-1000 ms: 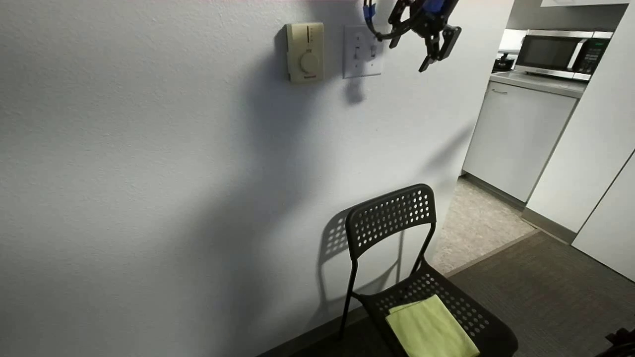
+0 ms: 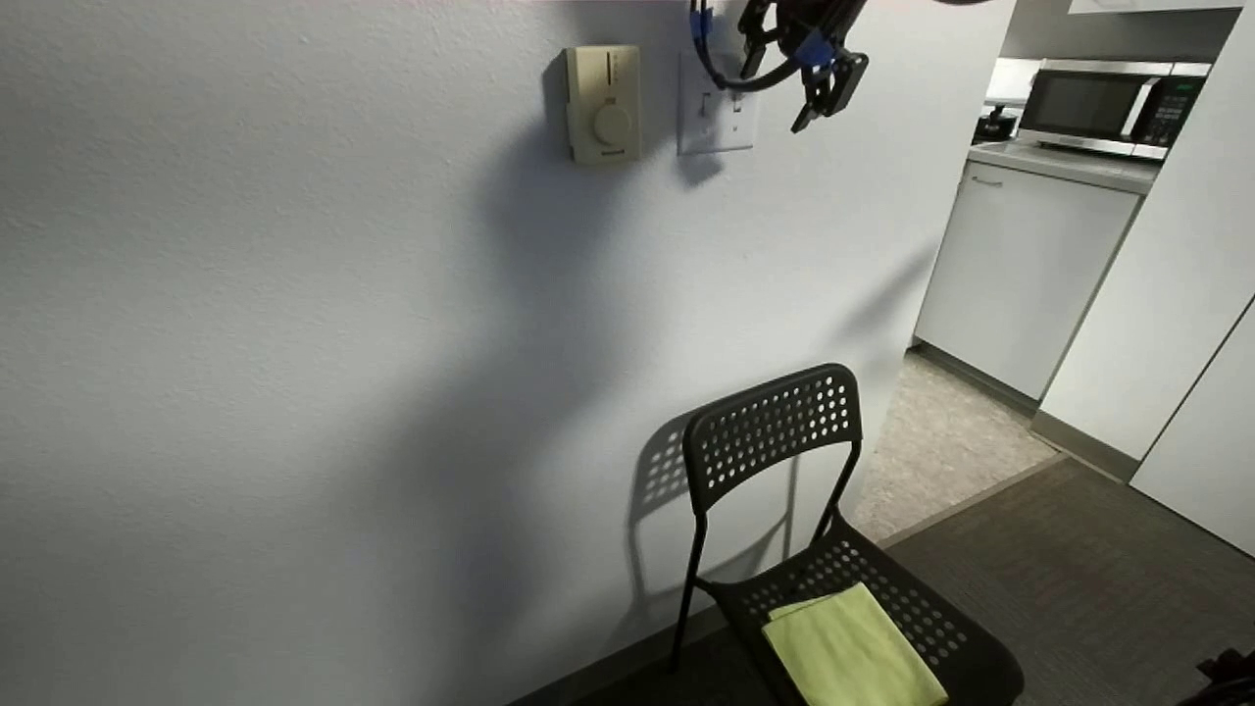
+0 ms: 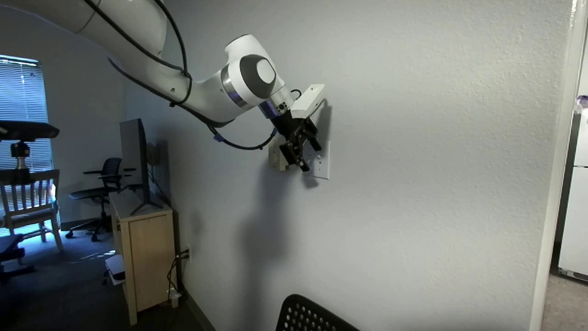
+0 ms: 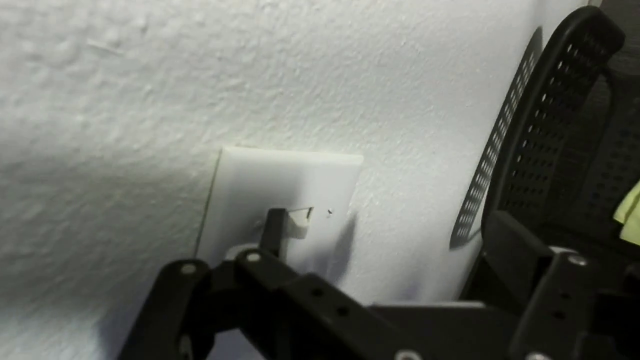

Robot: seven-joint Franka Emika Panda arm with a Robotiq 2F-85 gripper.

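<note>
A white switch plate (image 4: 327, 174) is fixed to the wall, and in exterior view 1 the plate (image 2: 718, 140) shows two toggles. One toggle (image 4: 298, 224) is plain in the wrist view; the other is mostly covered by a finger. My gripper is open, its fingers spread wide with nothing seen between them. The left finger (image 4: 274, 231) overlaps the plate beside the visible toggle; whether they touch I cannot tell. From outside, the gripper (image 2: 778, 94) appears just in front of the plate's right side, and the second exterior view has the gripper (image 3: 311, 157) over the plate.
A beige thermostat (image 2: 606, 88) is mounted left of the plate. Below stands a black perforated chair (image 2: 771, 429) with a folded yellow-green cloth (image 2: 853, 647) on its seat. The wall around the plate is otherwise bare. Farther off is a wooden cabinet (image 3: 151, 259).
In exterior view 1 my gripper has shifted left and slightly up, toward the switch plate. Its shadow has moved up closer to the plate. The fingers stay apart.
</note>
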